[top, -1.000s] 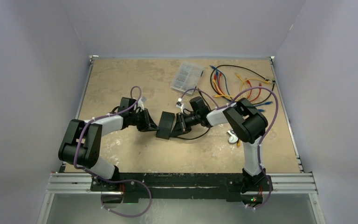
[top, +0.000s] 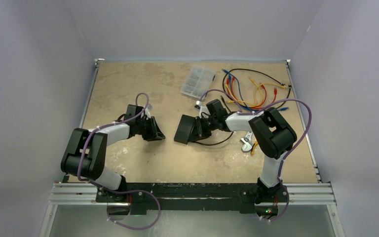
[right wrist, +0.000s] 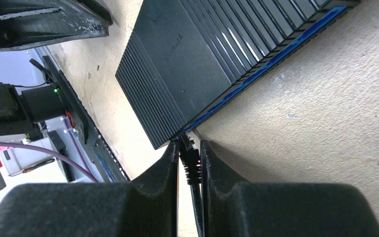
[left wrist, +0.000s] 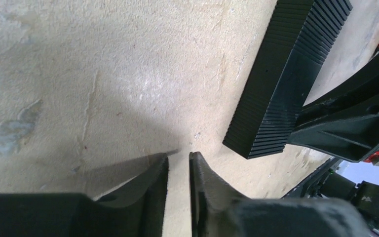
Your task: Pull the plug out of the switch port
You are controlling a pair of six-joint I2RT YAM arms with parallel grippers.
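The black ribbed switch (top: 184,127) lies on the table between the grippers, filling much of the right wrist view (right wrist: 187,64) and the upper right of the left wrist view (left wrist: 281,84). At its lower corner a black plug with cable (right wrist: 192,173) sits in my right gripper, which is shut on it. Whether the plug is seated in the port is hard to tell. My left gripper is just left of the switch, apart from it, its fingertips a little apart with nothing between them.
A clear parts box (top: 198,81) stands at the back, tangled coloured cables (top: 256,98) at back right, and an adjustable wrench (top: 246,144) at right. The table's left and front middle are free.
The switch and my right gripper with the cable have moved rightward, away from my left gripper, which has drawn slightly back to the left from the switch.
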